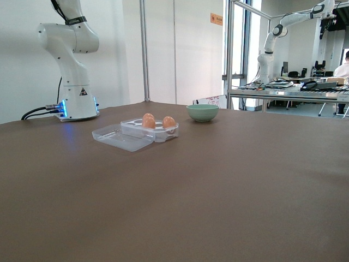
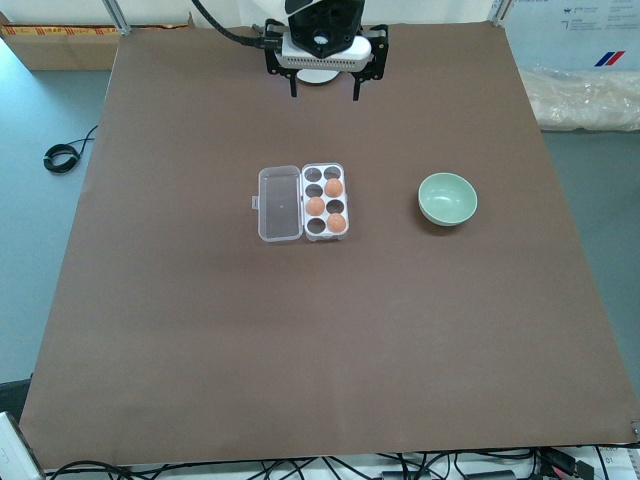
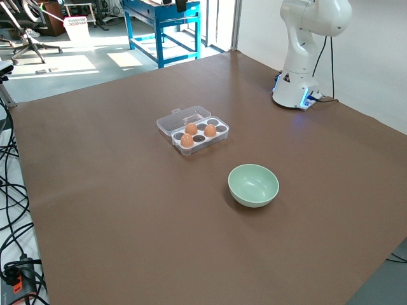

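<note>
My gripper (image 2: 325, 90) hangs over the back edge of the table in the left view, fingers apart and empty; the other views show only parts of the arm. An open clear egg carton (image 2: 280, 205) lies mid-table with brown eggs (image 2: 336, 222) in several of its cups, the rest empty; its lid (image 1: 117, 139) is folded flat beside it. A pale green bowl (image 2: 447, 200) stands upright and empty, apart from the carton to its left in the left view, well away from my gripper.
The brown table (image 2: 320, 340) is otherwise bare, with wide free room round carton and bowl. Cables (image 3: 16, 210) and equipment lie beyond one table edge. The arm's base (image 3: 292, 92) stands at the table's back edge.
</note>
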